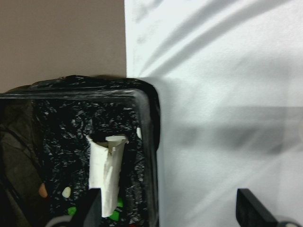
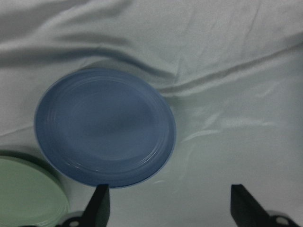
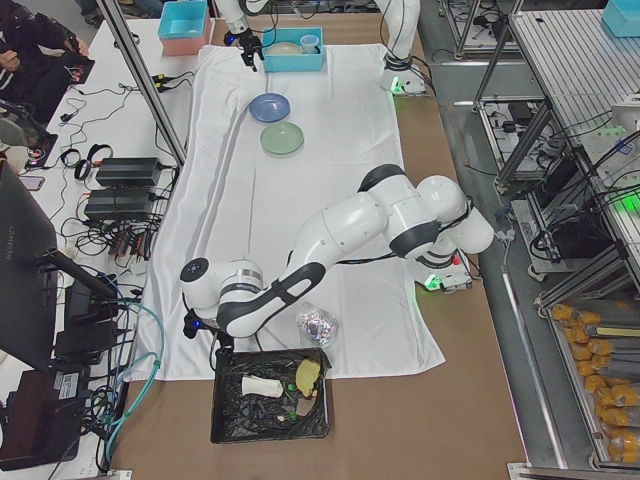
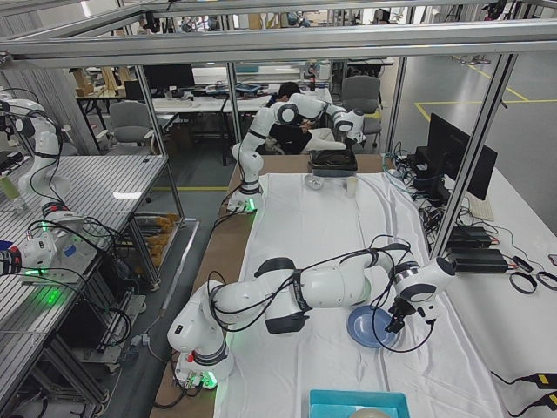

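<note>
A black-lined bin (image 3: 270, 425) stands at the near end of the cloth-covered table, holding a white cylindrical item (image 1: 102, 172), a yellow piece (image 3: 306, 376) and small bits. My left gripper hangs open just above the bin's edge, nothing between its fingers. At the far end my right gripper is open over the cloth beside a blue plate (image 2: 105, 126) and a green plate (image 2: 26, 191), nothing between its fingers.
A clear crumpled bag (image 3: 316, 325) lies beside the bin. A teal box (image 3: 294, 61) with items stands at the far end. The middle of the white cloth (image 3: 300, 200) is clear.
</note>
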